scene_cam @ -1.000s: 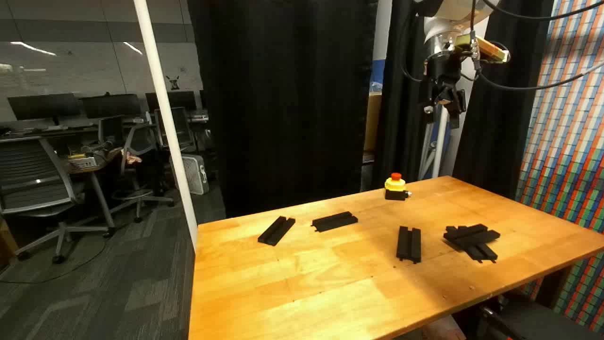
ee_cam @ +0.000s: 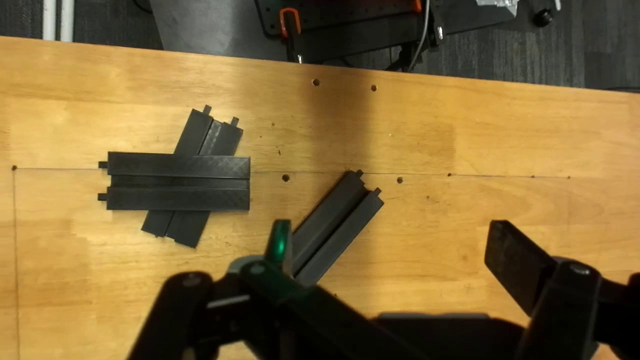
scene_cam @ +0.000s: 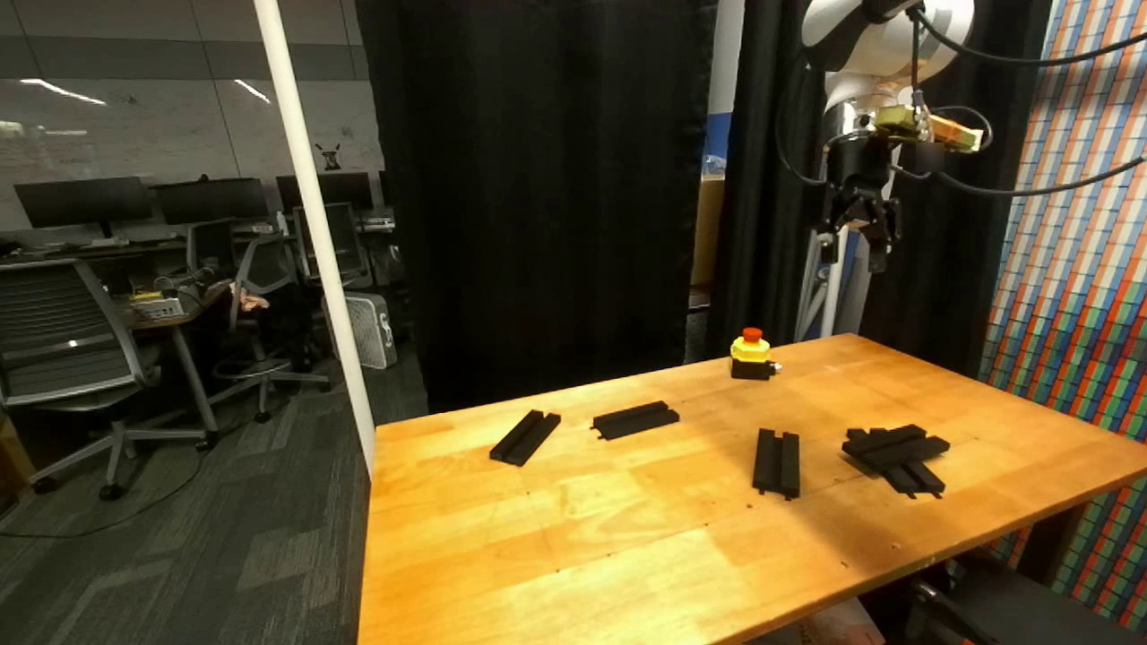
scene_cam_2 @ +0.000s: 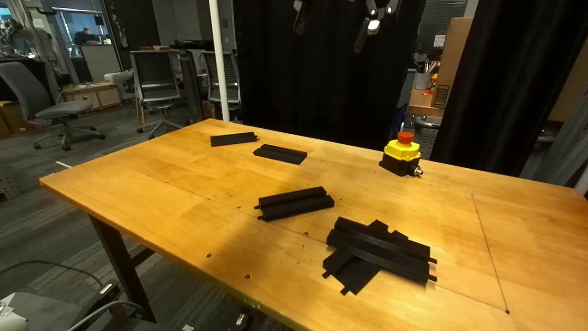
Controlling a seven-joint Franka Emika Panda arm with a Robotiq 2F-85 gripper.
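High above the table hangs my gripper (scene_cam: 854, 256), open and empty. In the wrist view its fingers (ee_cam: 279, 243) stand wide apart, and one covers the near end of a black grooved track piece (ee_cam: 339, 228). To the left of that piece, a black track piece (ee_cam: 180, 181) lies crosswise on top of another track piece (ee_cam: 195, 135) set at a slant. Two more black pieces rest farther off: one slanting piece (scene_cam: 524, 437) towards the table's left end, and another track piece (scene_cam: 636, 420) beside it. Small tabs stick out from the ends of several pieces.
A yellow emergency stop button (scene_cam_2: 402, 151) with a red top sits near the table's curtain side. The wooden table (scene_cam: 516, 559) is bare across its front left area. Black curtains (scene_cam: 538, 215) hang behind it.
The arm and its gripper have moved right and somewhat lower in exterior view 1. The track pieces and the stop button lie where they were.
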